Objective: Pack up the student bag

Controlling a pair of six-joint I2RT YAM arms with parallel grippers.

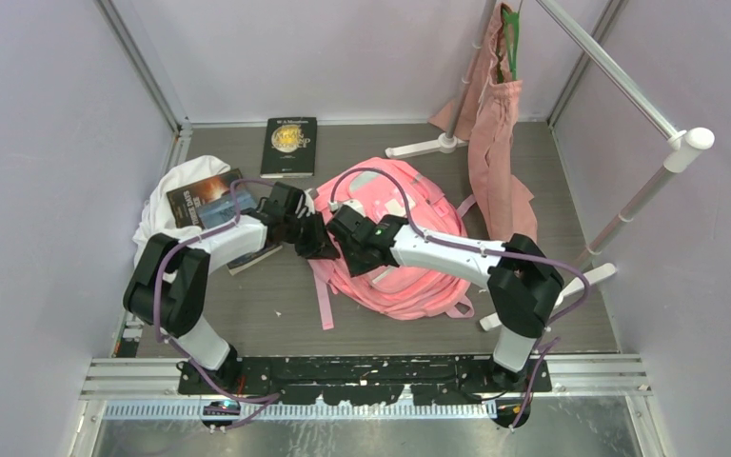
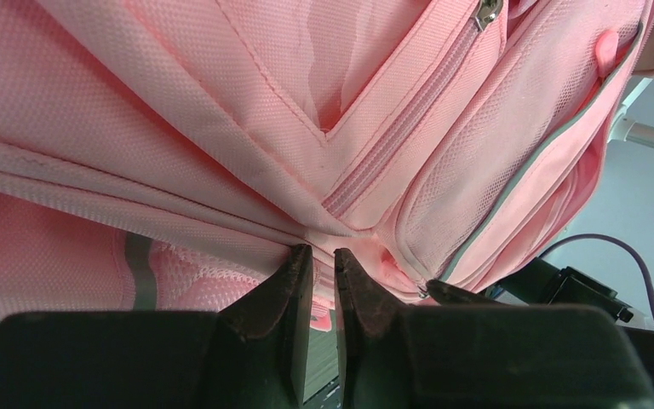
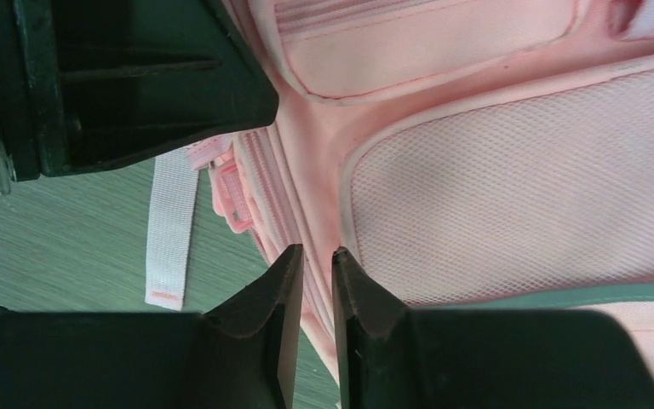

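Observation:
The pink backpack [image 1: 409,286] lies on the floor under both grippers. My left gripper is low over its zippered seams and folds, fingertips narrowly apart at a zipper edge; whether fabric is between them is unclear. My right gripper is just beside it, narrowly parted over a seam by the mesh panel [image 3: 511,187]; a zipper pull [image 3: 232,196] lies to its upper left. The left gripper's body fills the upper left of the right wrist view.
Books [image 1: 195,200] lie on a white cloth [image 1: 162,209] at left; a black book [image 1: 288,143] lies at the back. A pink apron [image 1: 495,143] hangs on the white rack [image 1: 628,86] at right. Bare floor shows in front.

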